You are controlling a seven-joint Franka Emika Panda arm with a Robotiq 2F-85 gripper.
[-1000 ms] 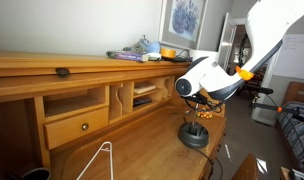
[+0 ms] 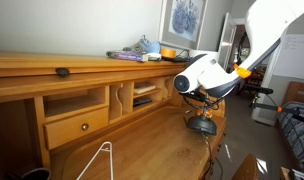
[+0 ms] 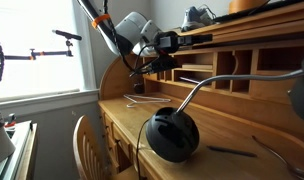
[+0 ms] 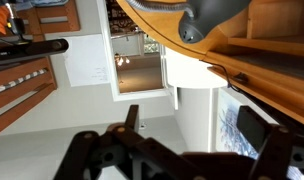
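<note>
A dark lamp-like object with a round base (image 2: pixel 201 123) is at the desk's right end, below my gripper (image 2: pixel 199 98). In exterior view 2, its rounded black part (image 3: pixel 174 135) is tilted in the foreground. A grey bent stem (image 3: pixel 232 77) runs from it to another dark part at the right edge. The wrist view shows the dark object (image 4: pixel 197 25) near the top, beyond the fingers. My gripper is open, with nothing visible between its fingers. Whether any part of it touches the lamp cannot be told.
A white bent wire piece (image 2: pixel 95 157) lies on the wooden desk (image 2: pixel 137 145). Shelves and a drawer (image 2: pixel 76 126) line its back, and items including an orange roll of tape sit on top. Dark thin tools (image 3: pixel 232 151) lie near the lamp. The desk's middle is mostly clear.
The lamp's dark base has shifted right and upward in exterior view 1 and looks more tilted than a second ago. The arm has moved little.
</note>
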